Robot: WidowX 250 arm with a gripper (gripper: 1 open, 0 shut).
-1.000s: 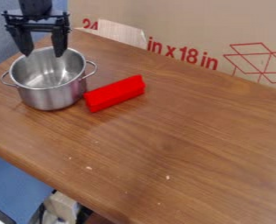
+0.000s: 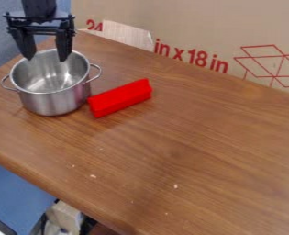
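A steel pot [image 2: 53,95] with two side handles sits at the left of the wooden table. Right beside it, on its right, lies a red block [image 2: 119,97], long and rounded-edged. My black gripper [image 2: 45,51] hangs over the back of the pot, its two fingers apart and pointing down, with nothing visible between them.
Bare tabletop [image 2: 208,156] fills the middle and right. A cardboard panel [image 2: 232,37] with red printing stands along the back. A white strip [image 2: 117,33] sits at the back edge. Blue material shows beyond the table's left edge.
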